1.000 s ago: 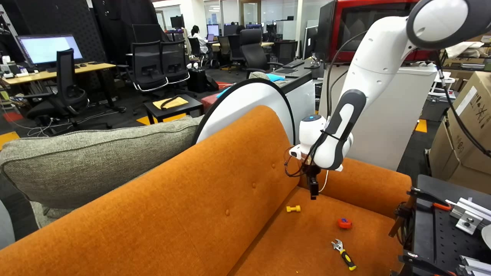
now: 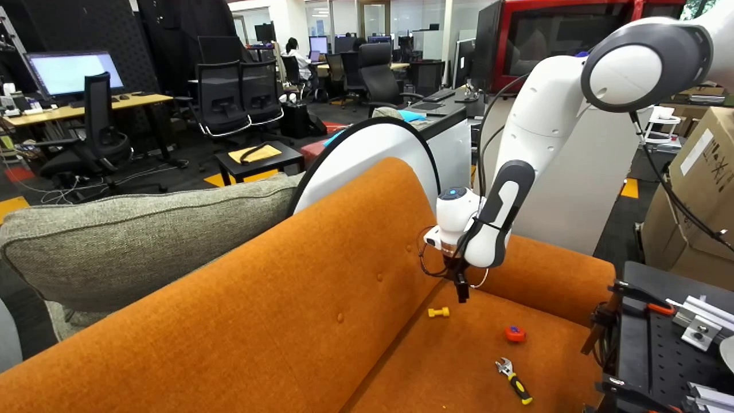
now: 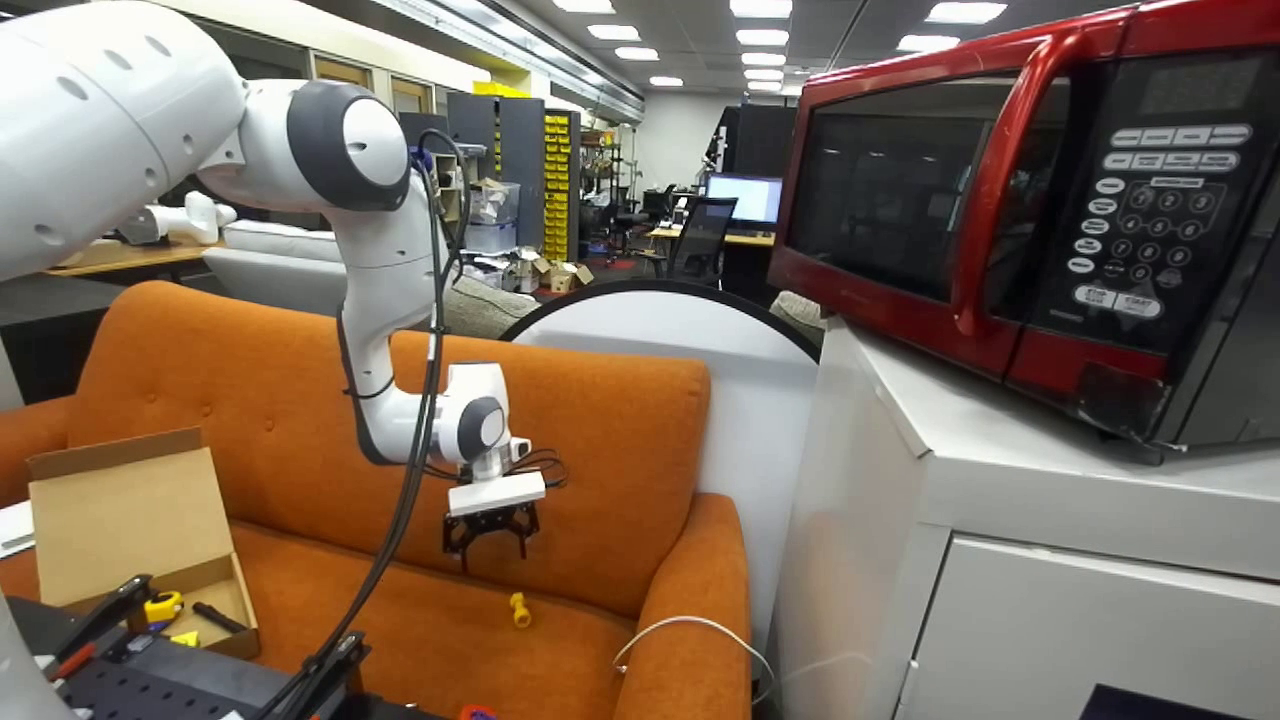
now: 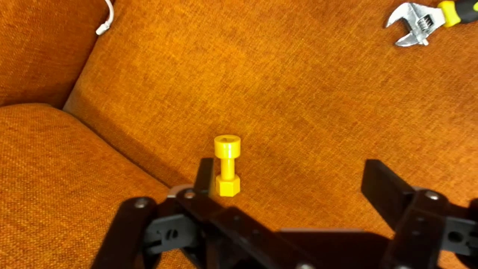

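Observation:
A yellow bolt-shaped piece (image 4: 227, 166) lies on the orange sofa seat (image 4: 286, 98), close to the crease with the backrest. My gripper is open above the seat, its two dark fingers wide apart. In the wrist view the bolt appears just right of the left finger (image 4: 205, 175); nothing is gripped. From the second exterior view, the gripper (image 3: 493, 558) hangs over the seat with the yellow bolt (image 3: 519, 610) below it and slightly to the right. An adjustable wrench (image 4: 419, 22) with a yellow and black handle rests farther off on the seat.
A red object (image 2: 515, 334) sits on the seat near the wrench. An open cardboard box (image 3: 132, 528) holds tools at the left in the second exterior view. The sofa backrest (image 2: 330, 275) and armrest (image 2: 550, 275) border the seat. A white cable end (image 4: 104, 27) touches the seat.
My arm has shifted toward the sofa's backrest, and the gripper sits slightly left and a little lower in exterior view 1. The bolt, wrench and red object have stayed in place.

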